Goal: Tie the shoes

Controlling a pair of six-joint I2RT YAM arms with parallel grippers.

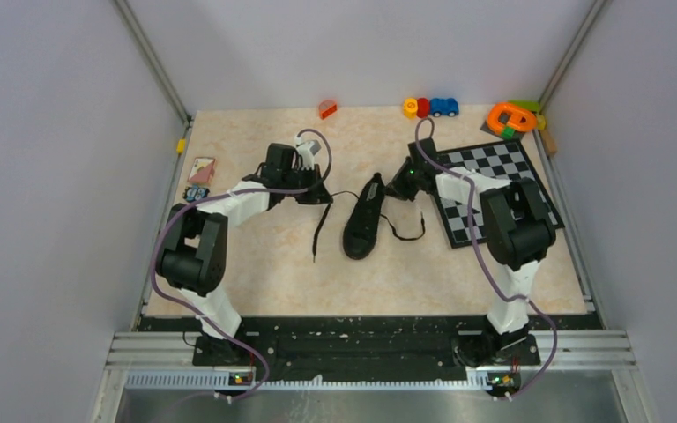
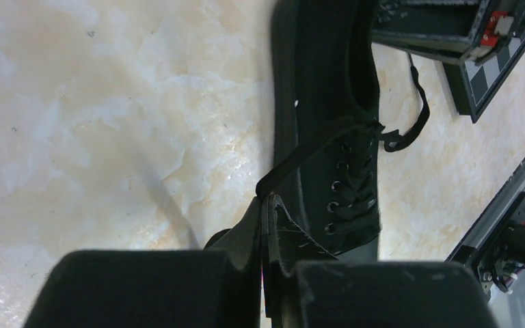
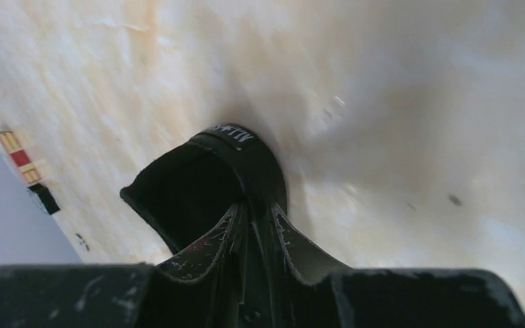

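A black shoe (image 1: 361,231) lies mid-table, toe toward the front, with its eyelets (image 2: 335,205) visible. My left gripper (image 1: 322,198) is shut on the left lace (image 2: 301,150), which runs from the shoe to the fingers and hangs down beyond. My right gripper (image 1: 389,190) is shut on the shoe's heel collar (image 3: 253,164) at the back end. The right lace (image 1: 410,236) lies loose on the table to the right of the shoe.
A checkered board (image 1: 485,163) lies under the right arm. Toys such as a blue car (image 1: 443,107) line the back edge; small items (image 1: 201,172) sit at the left. The front table is clear.
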